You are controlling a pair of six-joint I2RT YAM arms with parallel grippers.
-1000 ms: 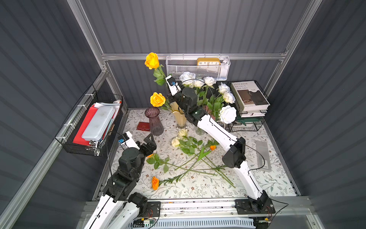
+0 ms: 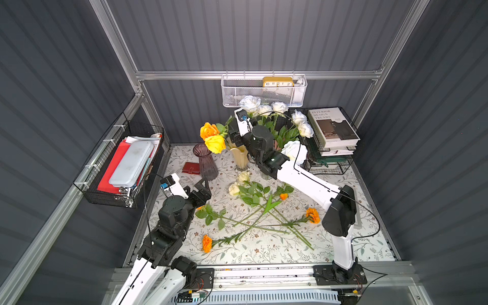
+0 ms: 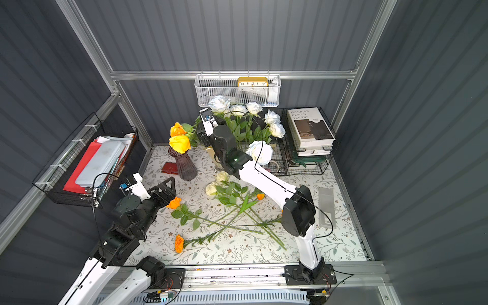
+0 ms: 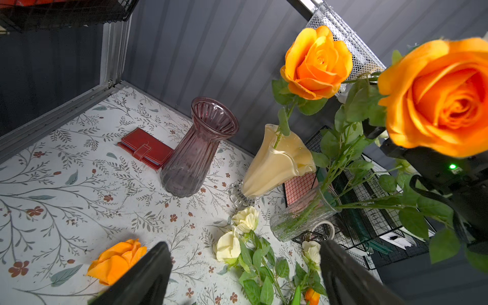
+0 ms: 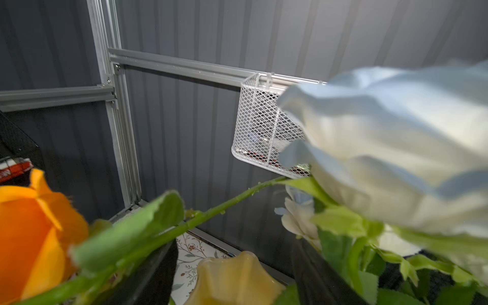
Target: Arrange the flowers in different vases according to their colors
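My right gripper stands open at the cream vase. Two orange-yellow roses, an orange one and a yellower one, jut out left of that gripper. One rose's stem reaches the vase mouth. In the right wrist view a green stem crosses above the fingers; whether it touches them I cannot tell. White roses stand in a clear vase. The purple vase is empty. My left gripper is open, low above an orange rose on the table.
Cream roses and orange flowers lie with crossing stems mid-table. A red wallet is beside the purple vase. Wire baskets stand at the right; another hangs at the left. The front of the table is mostly bare.
The yellower rose has swung down from high at the back to below the orange one. My right gripper has shifted slightly right and its elbow moved right. The left arm has barely moved.
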